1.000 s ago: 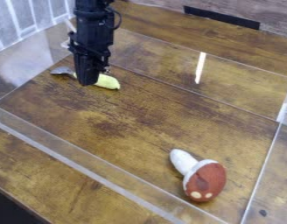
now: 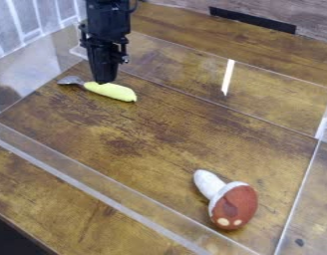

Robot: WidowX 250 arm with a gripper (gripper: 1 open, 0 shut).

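My black gripper (image 2: 105, 62) points down at the upper left, just above and behind a pale yellow-green object (image 2: 111, 91) with a grey metal end lying on the wooden surface. The fingers look close together, with nothing visible between them. At the lower right lies a toy mushroom (image 2: 227, 203) with a red-brown cap and white stem.
A clear-walled enclosure (image 2: 113, 179) surrounds the wooden floor (image 2: 153, 139). A white strip (image 2: 227, 77) stands at the back right. The middle of the floor is clear.
My gripper has moved slightly back and up, uncovering more of the yellow-green object. The mushroom has not moved.
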